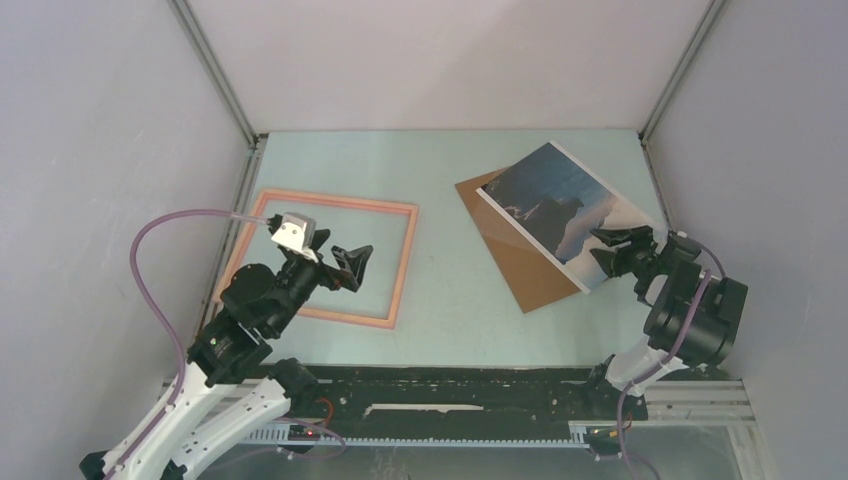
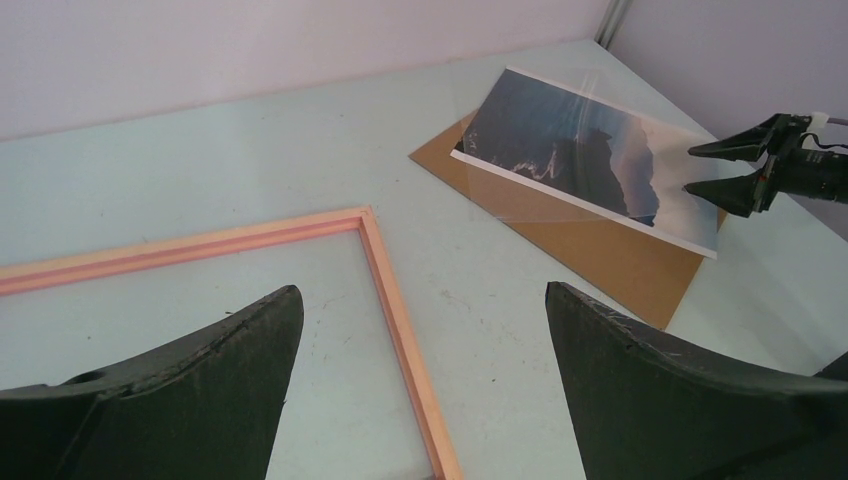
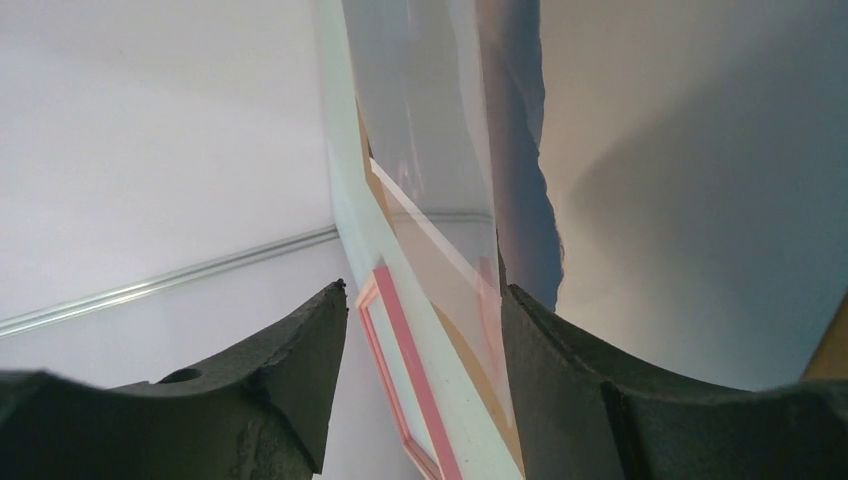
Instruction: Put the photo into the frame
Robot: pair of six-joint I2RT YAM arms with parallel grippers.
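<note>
The photo [image 1: 560, 205], a dark blue and pale seascape with white edges, lies slanted over a brown board [image 1: 515, 265] on the right. A clear sheet [image 2: 480, 195] covers part of both. My right gripper [image 1: 594, 247] is over the photo's near right end, fingers part open; in the right wrist view the sheet's edge runs close by one of its fingers [image 3: 545, 345], and contact cannot be told. On the left is the empty wooden frame [image 1: 405, 255]. My left gripper [image 1: 348, 242] stands open above it, nothing between its fingers.
Between the frame and the board, the pale green table [image 1: 440, 230] is bare. Walls close in at the back and both sides. A dark strip with a rail [image 1: 450, 440] runs along the front.
</note>
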